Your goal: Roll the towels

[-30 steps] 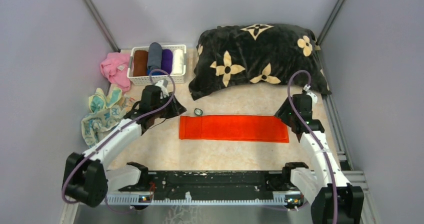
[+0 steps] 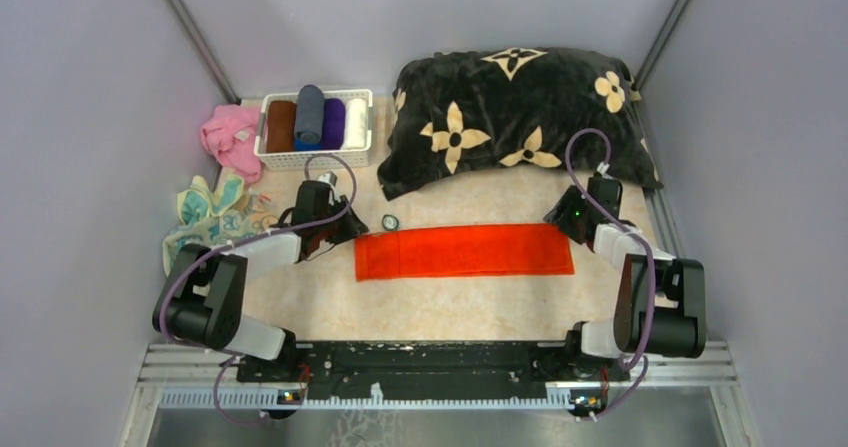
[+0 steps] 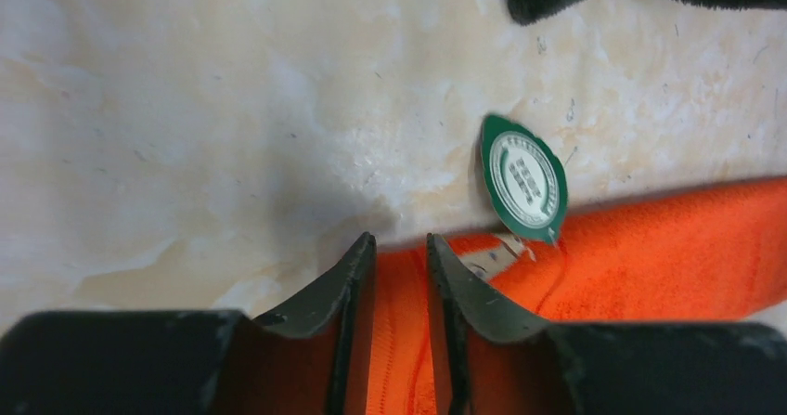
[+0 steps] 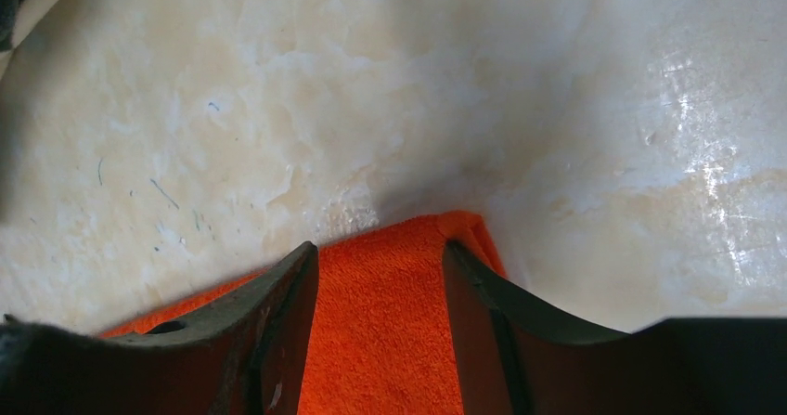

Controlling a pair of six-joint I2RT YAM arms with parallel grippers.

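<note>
A red towel (image 2: 470, 250) lies flat as a long folded strip in the middle of the table (image 2: 470, 307). My left gripper is low over its left end at the far edge, fingers part open, with a small green-and-white round tag (image 3: 520, 178) just beside it. My right gripper is over the towel's far right corner, fingers apart on either side of red fabric, which is slightly raised at the corner. Whether either holds fabric is not clear.
A white basket (image 2: 270, 162) holds several rolled towels at the back left. Pink cloth (image 2: 230, 137) and patterned cloth (image 2: 210, 227) lie at the left. A dark flowered cushion (image 2: 510, 107) fills the back right. The front table area is clear.
Both arms came down at the towel's ends over the last second. The towel's right end now lies a little farther back, and the tag has moved slightly left.
</note>
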